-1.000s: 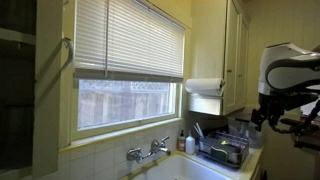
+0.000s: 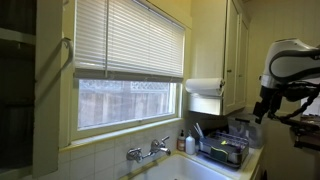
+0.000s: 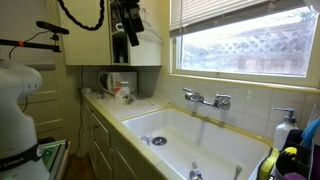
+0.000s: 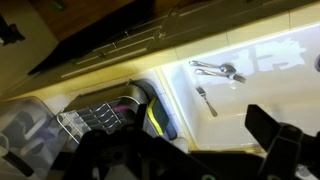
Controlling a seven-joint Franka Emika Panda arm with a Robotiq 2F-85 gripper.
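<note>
My gripper appears open in the wrist view, its two dark fingers wide apart with nothing visible between them. It hangs high above the white sink (image 4: 225, 100) and the counter edge. Inside the sink lie a fork (image 4: 207, 101) and a few more metal utensils (image 4: 222, 72). Beside the sink stands a dish rack (image 4: 92, 120) with dark items and a yellow-edged sponge-like thing (image 4: 155, 115). In exterior view 1 the arm (image 2: 290, 62) reaches in from the right.
A wall faucet (image 3: 207, 99) juts over the sink's back edge. Soap bottles (image 2: 190, 144) stand near the rack (image 2: 222, 150). A clear container (image 4: 32, 135) sits past the rack. White appliances (image 3: 118, 82) occupy the far counter. Upper cabinets (image 2: 234, 60) hang near the arm.
The sink and counter look the same.
</note>
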